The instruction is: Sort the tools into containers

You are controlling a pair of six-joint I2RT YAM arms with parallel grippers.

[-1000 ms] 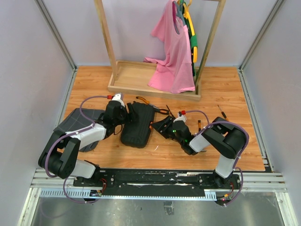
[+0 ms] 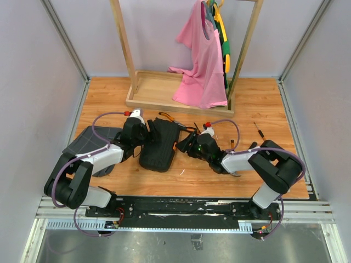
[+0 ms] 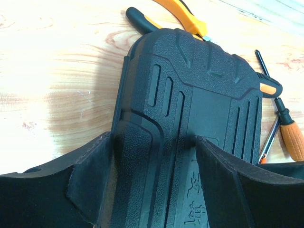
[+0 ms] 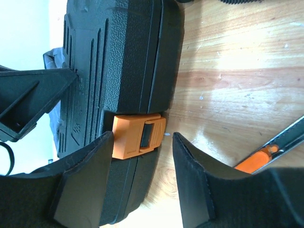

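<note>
A black hard tool case [image 2: 159,153] lies mid-table. My left gripper has its fingers apart over the case's edge, with the case [image 3: 213,114] between and beneath them. My right gripper is part open at the case's orange latch [image 4: 130,133], which sits at or between its fingertips; contact is unclear. Pliers [image 3: 185,16] and an orange-handled screwdriver [image 3: 292,133] lie beside the case, along with other tools [image 2: 186,127].
A folded grey cloth [image 2: 82,142] lies at the left. A wooden rack [image 2: 140,98] with hanging clothes stands at the back. More tools [image 2: 259,131] lie at the right.
The right arm's elbow has swung outward to the right, and its gripper has shifted slightly at the latch. The left arm and case look almost unchanged.
</note>
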